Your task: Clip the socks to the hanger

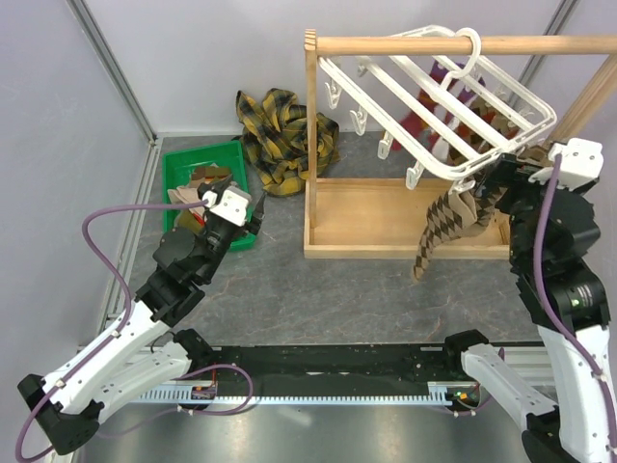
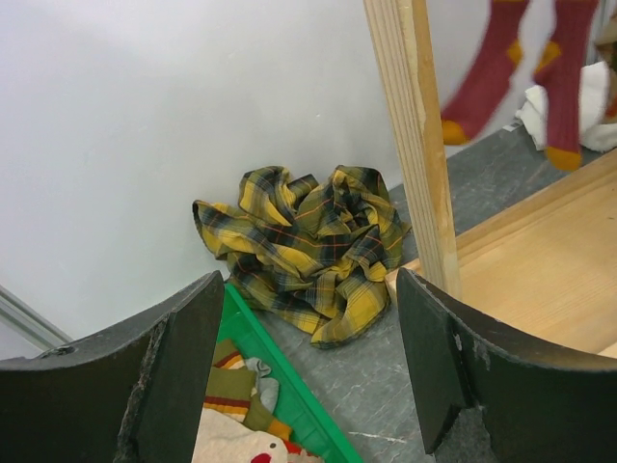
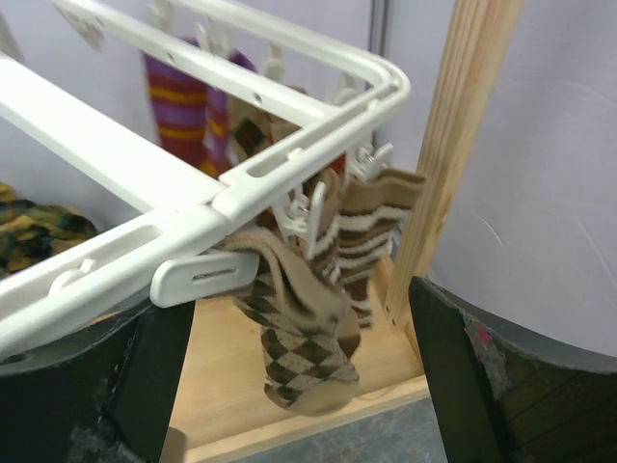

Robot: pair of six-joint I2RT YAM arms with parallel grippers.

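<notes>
The white rack hanger (image 1: pixel 386 118) hangs tilted from the wooden bar, its near right corner low. From that corner dangles a brown checkered sock (image 1: pixel 445 224); in the right wrist view the same sock (image 3: pixel 307 357) hangs by its cuff below the frame. My right gripper (image 1: pixel 501 174) is beside this corner, its fingers apart on either side of the sock and not closed on it. Further socks hang behind, among them a purple striped one (image 3: pixel 188 114). My left gripper (image 1: pixel 239 204) stands open and empty near the green bin (image 1: pixel 174 166), which holds several socks (image 2: pixel 227 391).
A wooden stand (image 1: pixel 310 145) carries the bar, with its base tray (image 1: pixel 371 207) below. A yellow-and-black plaid cloth (image 1: pixel 280 140) lies crumpled between bin and stand. The grey floor in front of the stand is clear.
</notes>
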